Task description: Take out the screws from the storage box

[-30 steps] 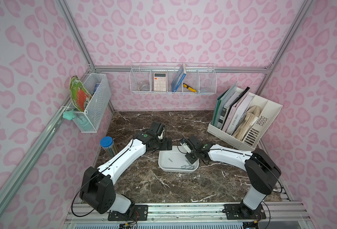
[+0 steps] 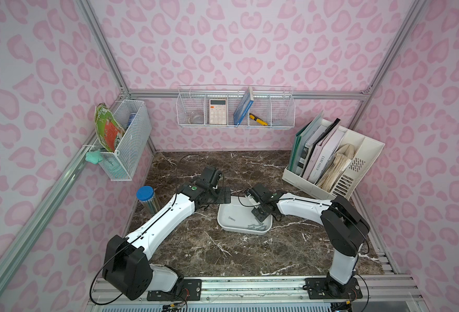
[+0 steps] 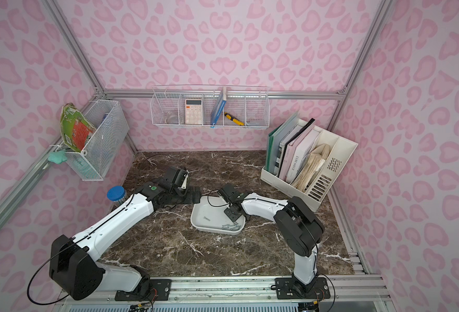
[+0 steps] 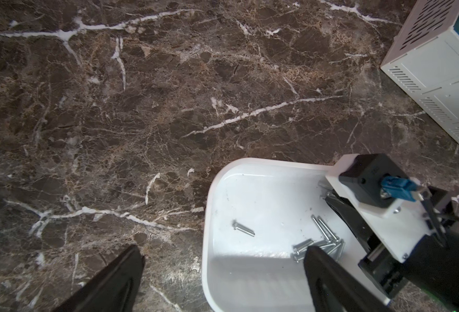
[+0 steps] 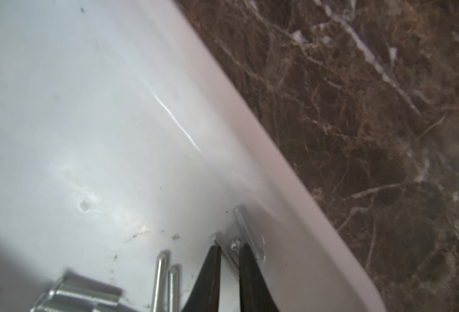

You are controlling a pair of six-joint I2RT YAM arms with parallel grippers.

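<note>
The white storage box [image 2: 227, 210] [image 3: 201, 213] sits on the table, with several silver screws [image 4: 323, 244] [image 5: 159, 275] bunched toward one side and a single screw [image 4: 243, 228] apart. My right gripper is down inside the box at one wall, its fingertips part open and close together over a few screws; whether anything is between them is unclear. My left gripper stands open above the box's left side in the top views, nothing seen between its fingers.
A file organizer [image 2: 302, 181] with binders stands back right, near the right arm. A blue-lidded jar [image 2: 145, 194] is at left. Wire baskets [image 2: 271, 122] hang on the walls. The table around the box is mostly clear.
The right arm's elbow has shifted left, its gripper slightly. The left arm has moved a little to the left, and the box has shifted slightly right.
</note>
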